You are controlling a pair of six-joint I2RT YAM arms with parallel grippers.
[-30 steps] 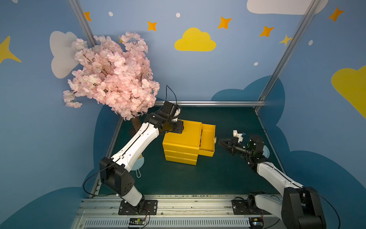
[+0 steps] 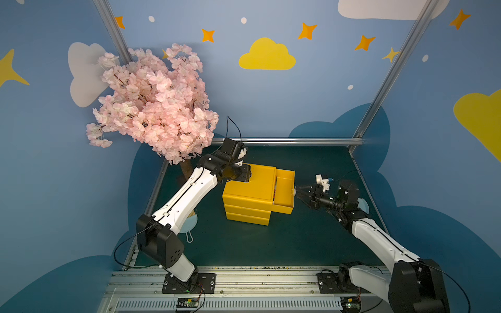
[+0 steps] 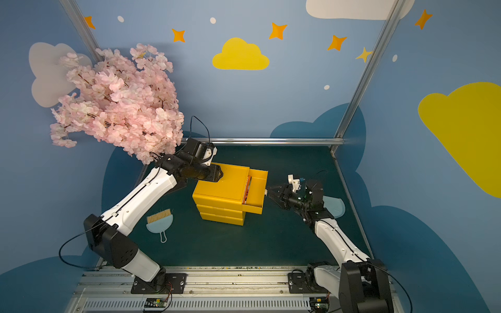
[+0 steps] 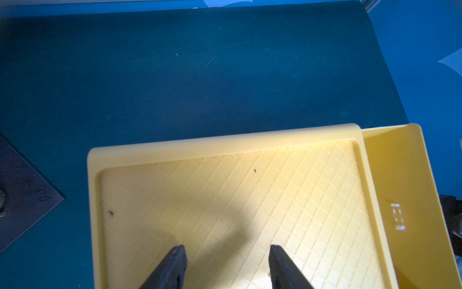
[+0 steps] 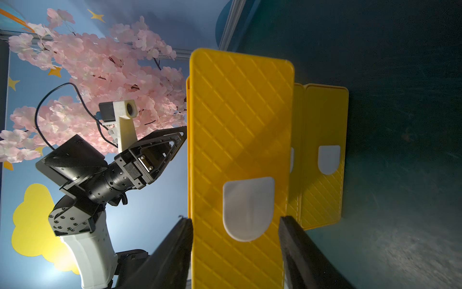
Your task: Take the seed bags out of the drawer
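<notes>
The yellow cabinet (image 2: 249,183) stands mid-table with its top drawer (image 2: 285,188) pulled out to the right. At the drawer's inner edge, a narrow strip of reddish packets (image 3: 247,188) shows in the top right view; I cannot make out more of them. My left gripper is over the cabinet top with its fingers apart and nothing between them. Facing the drawer front, my right gripper has its fingers apart, one to each side of the white handle (image 5: 248,208) in the right wrist view. Whether they touch it is unclear.
A blue dustpan (image 3: 334,207) lies behind the right arm. A brush (image 3: 159,223) rests at the table's left. The pink blossom tree (image 2: 156,104) rises at the back left. Table in front of the cabinet is clear.
My right gripper has moved left, closing the gap to the drawer front. The left arm and the drawer look unmoved.
</notes>
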